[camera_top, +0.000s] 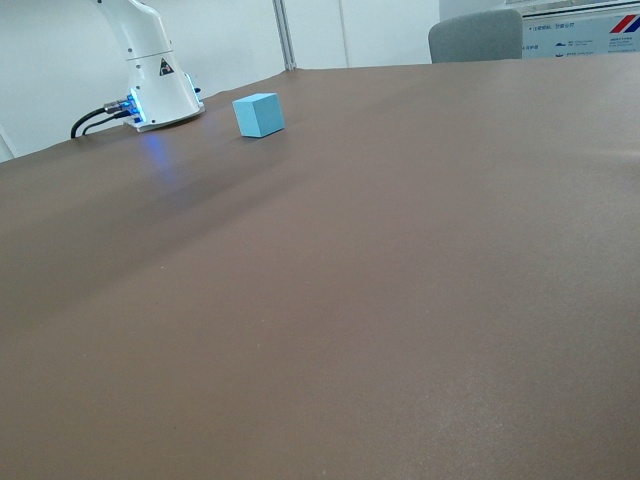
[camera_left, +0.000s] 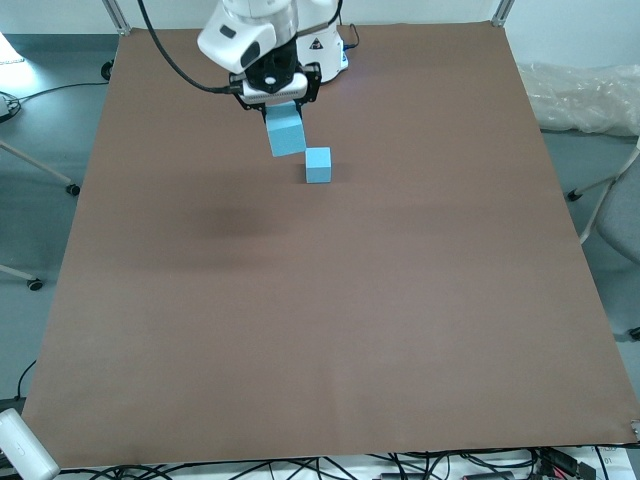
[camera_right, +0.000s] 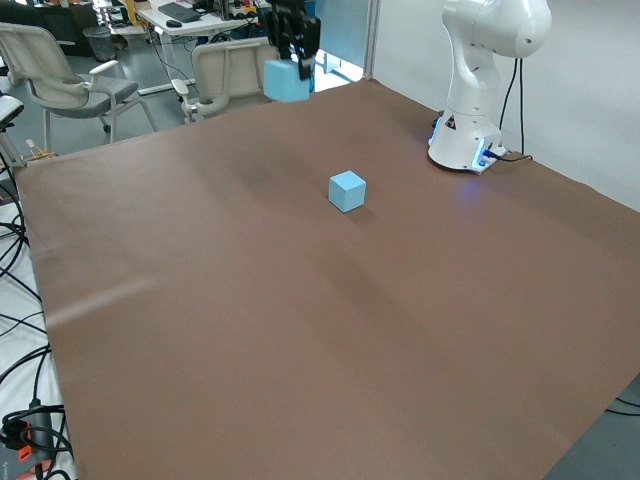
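Observation:
My gripper (camera_left: 283, 108) hangs over the back part of the brown table, shut on a light blue cube (camera_left: 286, 135), which is raised in the air; in the right view the held cube (camera_right: 285, 84) shows below the black gripper body. A second light blue cube (camera_left: 318, 165) rests on the table, just right of and below the held one in the left view. It also shows in the top view (camera_top: 258, 116) and right view (camera_right: 347, 191), where the held cube is well above it. The gripper is out of frame in the top view.
The brown table (camera_left: 330, 320) is otherwise clear, with wide free room toward the front. The white arm base (camera_right: 460, 140) stands at the table edge with cables behind. Chairs and cable bundles lie outside the table.

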